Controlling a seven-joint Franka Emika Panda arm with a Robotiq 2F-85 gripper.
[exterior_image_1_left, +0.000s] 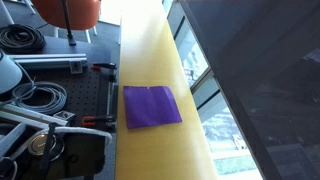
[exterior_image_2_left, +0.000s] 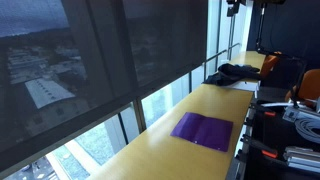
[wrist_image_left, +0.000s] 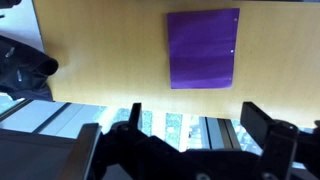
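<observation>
A flat purple sheet (wrist_image_left: 202, 48), its material hard to tell, lies on the wooden table (wrist_image_left: 110, 60). It also shows as a purple sheet (exterior_image_1_left: 150, 106) mid-table in exterior view 1 and near the front in exterior view 2 (exterior_image_2_left: 202, 131), with a crease across it there. In the wrist view my gripper is open, its dark fingers (wrist_image_left: 262, 122) wide apart and nothing held between them. The sheet appears beyond the fingers, apart from them. How high the gripper stands above the table is hard to judge.
Dark crumpled cloth (exterior_image_2_left: 232, 74) lies at the table's far end. Windows with a grey blind (exterior_image_2_left: 130, 55) run along one side. Opposite, a dark cart (exterior_image_1_left: 85, 95) carries coiled cables (exterior_image_1_left: 42, 98). Bare table surrounds the sheet.
</observation>
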